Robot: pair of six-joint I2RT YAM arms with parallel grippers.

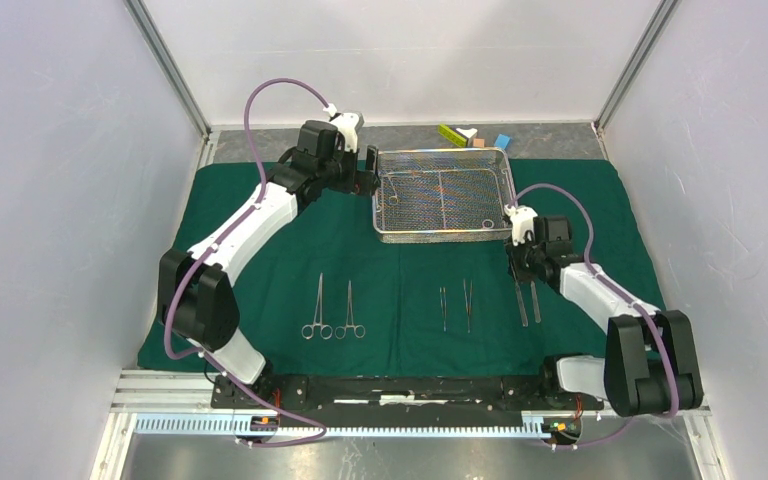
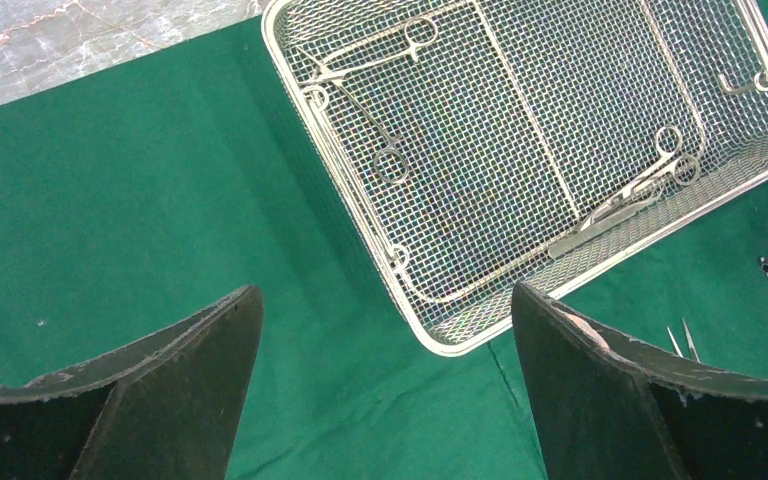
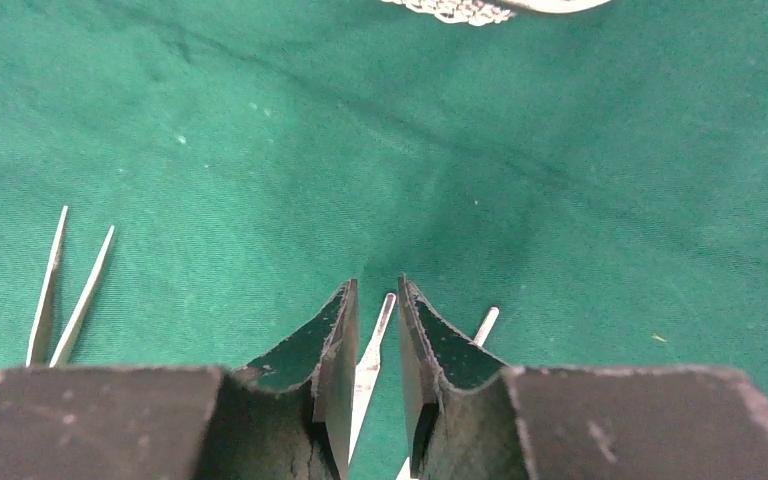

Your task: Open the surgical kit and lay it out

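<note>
The wire mesh basket [image 1: 445, 238] stands on the green cloth, with clamps [image 2: 370, 65] near one end and scissors [image 2: 650, 185] along one side. Beside the basket's left end, my left gripper is wide open and empty. On the cloth in front lie two ring-handled clamps [image 1: 320, 310] at left, two tweezers [image 1: 468, 308] in the middle and two scalpel handles [image 1: 521, 303] at right. Over the far ends of these handles hovers my right gripper, its fingers slightly apart. One handle [image 3: 365, 375] shows below through the gap; nothing appears gripped.
Behind the basket, a yellow-green box [image 1: 452, 135] and a blue block [image 1: 502, 141] rest on the grey strip. Bare cloth [image 1: 400, 265] separates the basket from the front row. Walls close in on both sides.
</note>
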